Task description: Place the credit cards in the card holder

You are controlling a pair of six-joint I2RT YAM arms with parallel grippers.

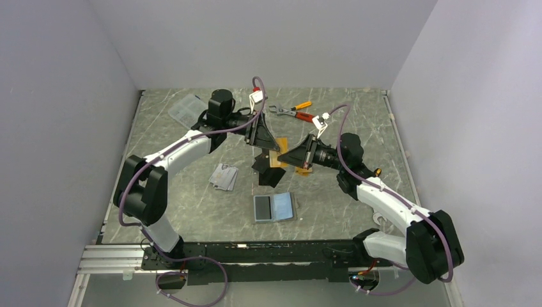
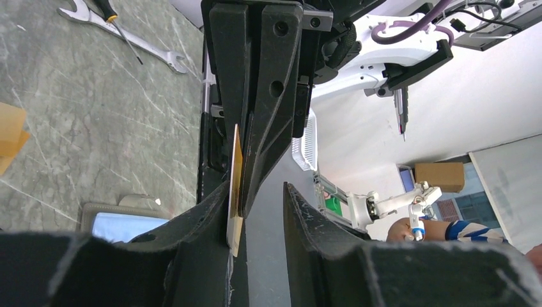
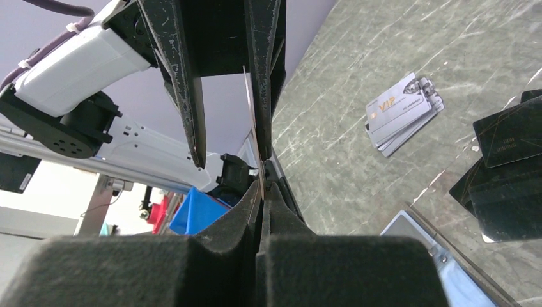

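Note:
Over the middle of the table, my right gripper is shut on a yellow card (image 1: 275, 160), which stands edge-on in the right wrist view. My left gripper is open; the card's free part lies close to one of its fingers (image 2: 198, 224), and touching cannot be told. The card holder (image 1: 282, 206) lies unfolded near the front edge, dark on its left half and light blue on its right. Silver VIP cards form a pile on the left. Black cards (image 1: 272, 177) lie centrally, and other yellow cards (image 2: 9, 131) rest right of them.
Pliers with red handles (image 1: 306, 117) and an orange-handled tool (image 1: 301, 105) lie at the back. A clear plastic box (image 1: 186, 110) sits back left. A wrench (image 2: 137, 41) and a screwdriver (image 2: 107, 9) are on the right side. Bare table surrounds the holder.

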